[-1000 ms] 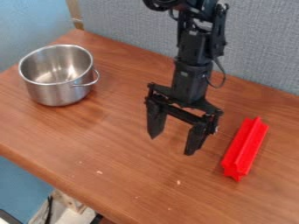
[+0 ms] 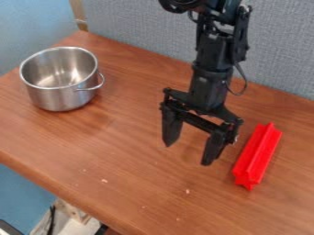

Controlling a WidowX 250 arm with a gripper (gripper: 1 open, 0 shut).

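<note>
My black gripper point(image 2: 189, 144) hangs just above the middle-right of the wooden table, its two fingers spread wide with nothing between them. To its right, apart from it, a long red object point(image 2: 256, 155) lies on the table, angled from back to front. A steel pot point(image 2: 58, 90) with a side handle stands at the back left, well away from the gripper.
The wooden table point(image 2: 135, 184) is clear across its middle and front. A grey padded wall point(image 2: 147, 27) runs along the back. The table's left edge drops off to a blue surface at the lower left.
My gripper has shifted slightly to the right, toward the red object. The pot and the red object have not moved.
</note>
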